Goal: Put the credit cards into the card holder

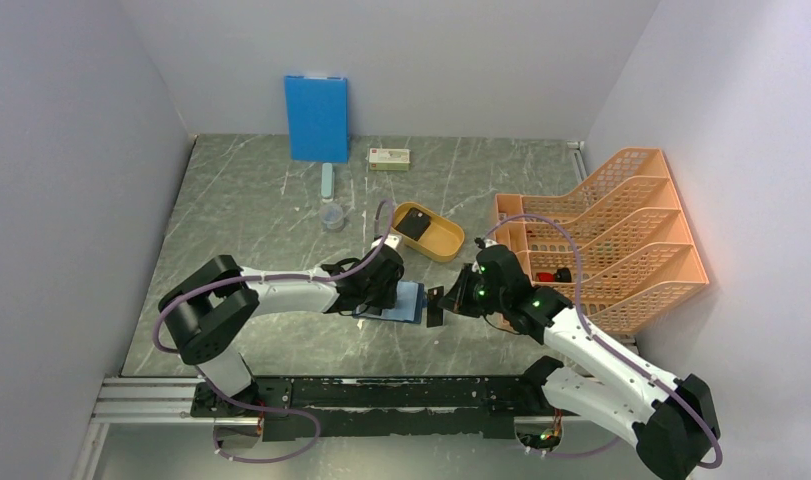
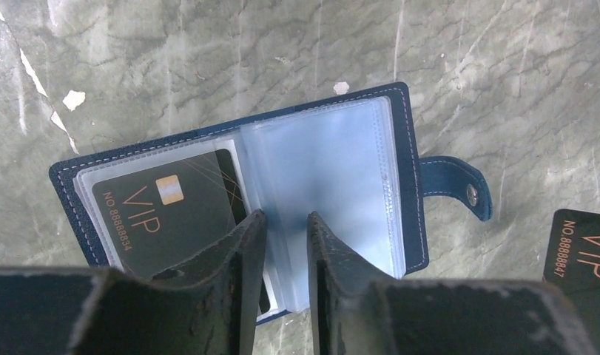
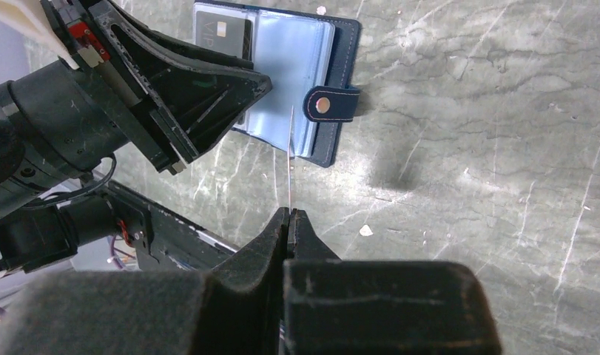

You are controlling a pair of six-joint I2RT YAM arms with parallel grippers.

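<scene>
An open navy card holder lies on the table with clear plastic pockets. A black VIP card sits in its left pocket; the right-hand sleeve looks empty. Above the holder's middle is my left gripper, its fingertips slightly apart and nothing between them. My right gripper is shut on a second black card, just right of the holder. That card appears edge-on in the right wrist view and face-on in the left wrist view. The holder's snap strap sticks out toward it.
A yellow tray with more black card material stands behind the holder. Farther back are a clear cup, a small box and a blue panel. An orange rack fills the right side. Table left of the cup is free.
</scene>
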